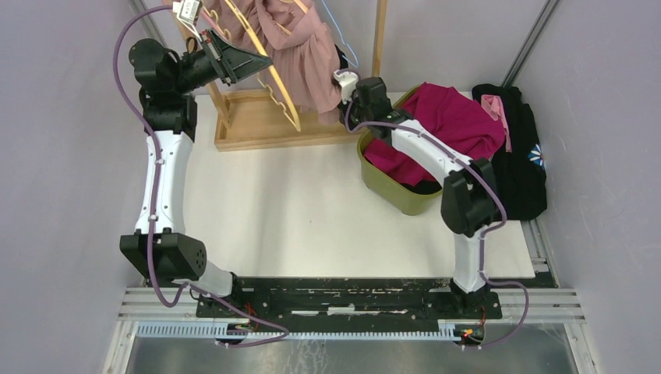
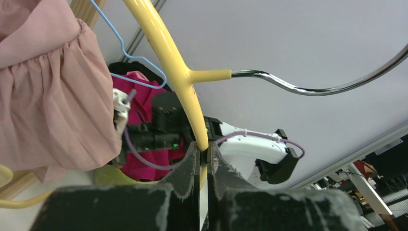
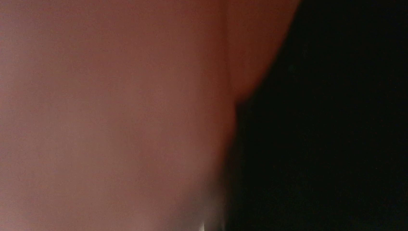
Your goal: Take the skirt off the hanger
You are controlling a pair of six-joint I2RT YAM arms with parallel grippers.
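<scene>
Pink skirts (image 1: 304,54) hang on the wooden rack at the back; the left wrist view shows a gathered pink waistband (image 2: 53,96). My left gripper is shut on a yellow hanger (image 2: 163,43), raised toward the front left of the rack in the top view. My right gripper (image 1: 343,105) is up against the pink and black fabric on the rack's right side, its fingers hidden there. The right wrist view holds only blurred pink cloth (image 3: 120,106) and a dark area.
A green bin (image 1: 390,191) of magenta cloth stands right of the rack, with black garments (image 1: 522,171) beside it. A blue hanger (image 1: 347,47) hangs on the rack. The middle of the white table (image 1: 273,218) is clear.
</scene>
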